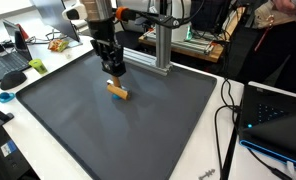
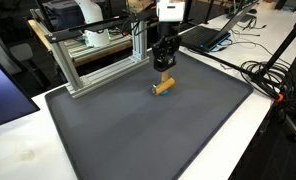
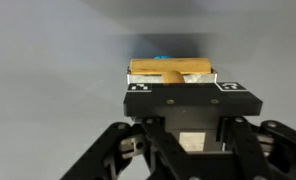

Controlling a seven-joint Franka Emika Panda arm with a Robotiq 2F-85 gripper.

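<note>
A wooden piece with a short orange-brown cylinder [image 2: 164, 88] lying crosswise and a peg standing up from it is low over the grey mat. My gripper [image 2: 166, 68] points down from above, shut on the upright peg. In exterior view 1 the same wooden cylinder [image 1: 117, 91] shows under the gripper [image 1: 115, 78], with a bit of blue beside it. From the wrist, the wooden cylinder [image 3: 170, 66] lies across just beyond the fingers, the peg's rounded end [image 3: 173, 77] in front of it. Whether the piece touches the mat is hard to tell.
The grey mat [image 1: 98, 125] is bare around the piece, with wide free room towards the front. A metal frame [image 2: 103, 78] stands at its back edge. A green-yellow item [image 1: 37, 65] and a laptop [image 1: 18, 38] lie beyond the far left.
</note>
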